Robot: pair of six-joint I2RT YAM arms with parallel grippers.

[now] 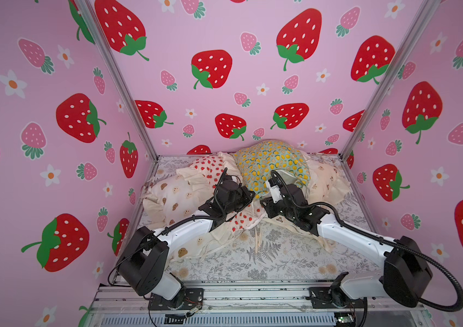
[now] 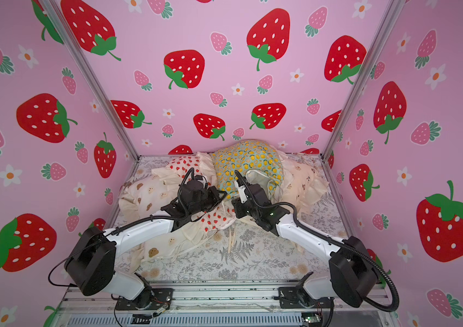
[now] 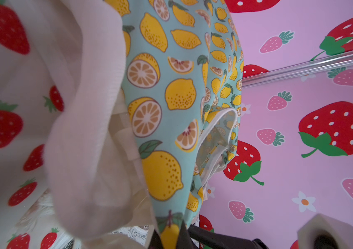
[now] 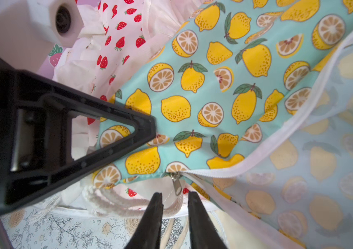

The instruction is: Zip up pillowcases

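The lemon-print pillowcase point(image 1: 269, 163) rests at the back centre. Its opening gapes toward the right, edged by white zipper tape point(image 4: 267, 149). My left gripper is shut on the pillowcase's near corner, pulling the fabric taut. A metal zipper pull point(image 4: 177, 185) hangs at the meeting point of the two tapes, close to that corner. My right gripper stands open, a narrow gap between its fingers. In the right wrist view the pull appears just above the fingertips, in line with the gap; whether they touch it cannot be told.
A strawberry-print pillow point(image 1: 208, 163) and a cream pillow point(image 1: 174, 193) lie left, with another pale pillow point(image 1: 326, 182) on the right. A white cord loop point(image 4: 122, 203) dangles beneath the corner. The patterned table point(image 1: 275, 261) is bare in front.
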